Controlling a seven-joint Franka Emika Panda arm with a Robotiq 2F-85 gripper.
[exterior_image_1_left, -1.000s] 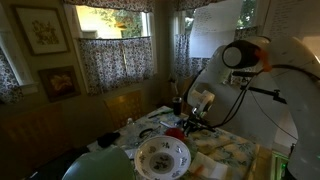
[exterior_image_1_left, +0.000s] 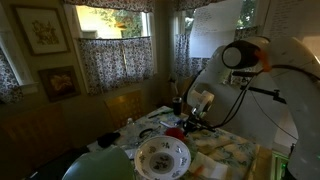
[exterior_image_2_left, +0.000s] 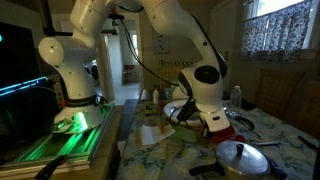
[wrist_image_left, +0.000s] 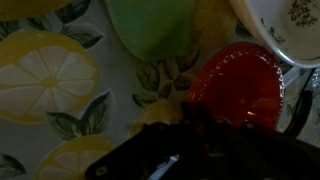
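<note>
A red bowl or dish (wrist_image_left: 240, 85) lies on the table, with my gripper over its near-left part in the wrist view. The dark fingers overlap the red surface there, and the dim picture hides how far apart they are and whether they touch it. In exterior view 2 the same red dish (exterior_image_2_left: 222, 135) shows partly behind the gripper. In exterior view 1 it appears as a small red patch (exterior_image_1_left: 175, 133) behind a white patterned bowl (exterior_image_1_left: 162, 158).
A green item (wrist_image_left: 155, 25) lies beside the red dish on the lemon-print tablecloth (wrist_image_left: 50, 75). A pot with a lid (exterior_image_2_left: 243, 158) stands at the right in exterior view 2. Papers (exterior_image_1_left: 208, 167) lie nearer the arm's base.
</note>
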